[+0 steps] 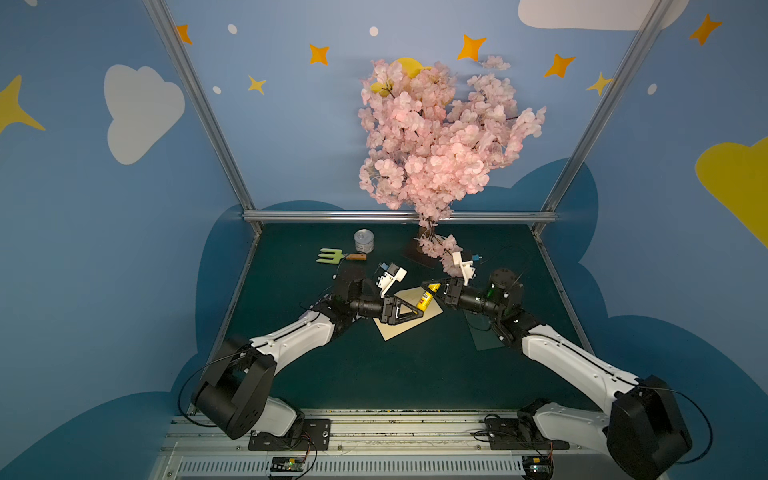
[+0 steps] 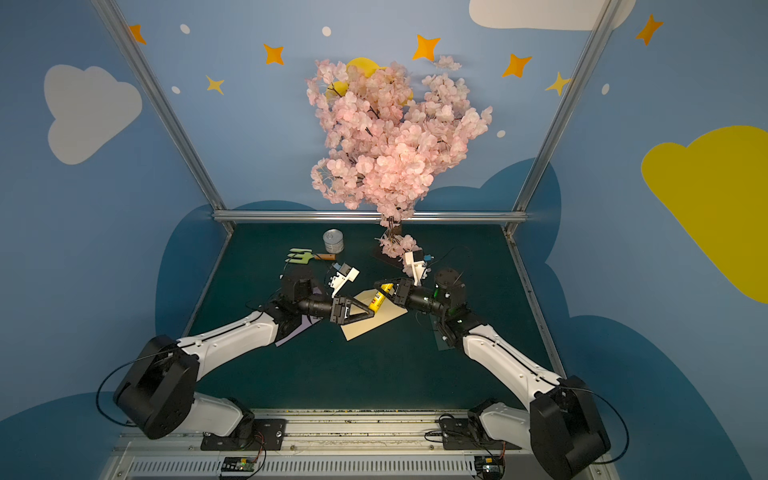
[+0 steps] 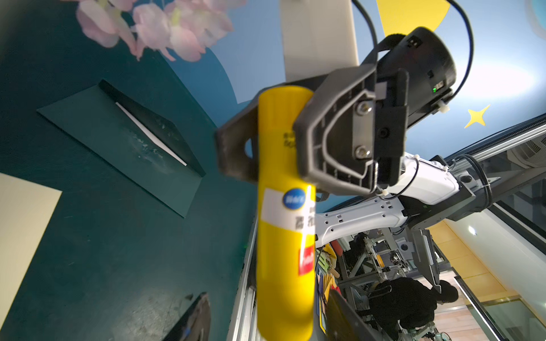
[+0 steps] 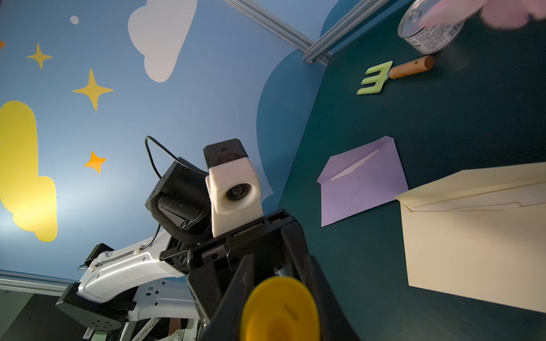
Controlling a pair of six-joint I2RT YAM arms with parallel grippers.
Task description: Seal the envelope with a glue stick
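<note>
The yellow glue stick [image 3: 285, 233] stands lengthwise in the left wrist view, with my right gripper shut on its upper part. In the right wrist view its yellow round end [image 4: 279, 312] shows between the fingers of that gripper. My left gripper [image 1: 421, 313] is open at the other end of the stick; its fingers [image 3: 196, 321] lie on either side of the stick, seemingly clear of it. Below both grippers, a cream envelope [image 4: 472, 244] lies on the table with its flap raised.
A purple envelope [image 4: 364, 182] lies left of the cream one, a dark green envelope [image 3: 136, 147] to the right. Toward the back are a green fork [image 1: 342, 256], a tin can [image 1: 364, 241] and a blossom tree [image 1: 432, 144]. The front table is clear.
</note>
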